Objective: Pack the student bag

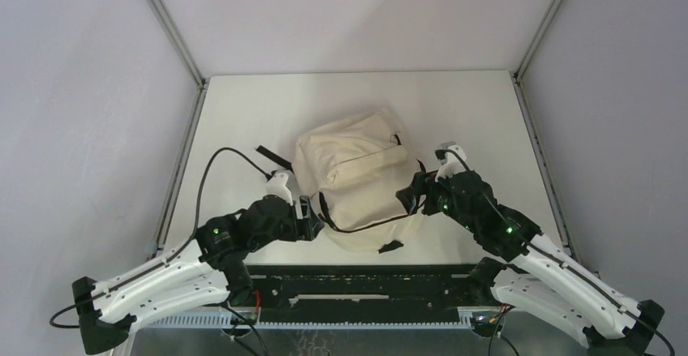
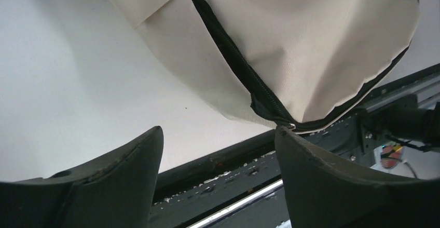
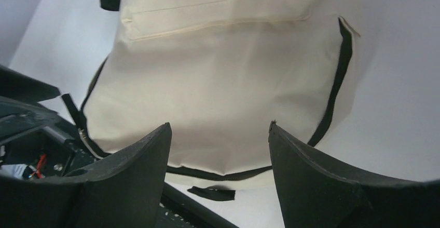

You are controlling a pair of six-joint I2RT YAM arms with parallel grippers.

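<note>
A cream student bag (image 1: 365,182) lies flat on the white table, its black-edged zipper (image 2: 236,64) curving along the front and sides. In the top view my left gripper (image 1: 311,220) is beside the bag's front left corner. Its fingers stand open; in the left wrist view the bag's zipper corner shows beyond them, with nothing held. My right gripper (image 1: 410,202) is over the bag's front right edge, also open and empty. The right wrist view shows the bag's front panel (image 3: 218,82) past its fingers. What the bag contains is hidden.
A black strap (image 1: 273,157) sticks out from the bag's left side, and a short black tab (image 1: 391,246) lies at its front. The dark rail (image 1: 357,281) runs along the table's front edge. Bare table (image 1: 243,105) surrounds the bag at back and sides.
</note>
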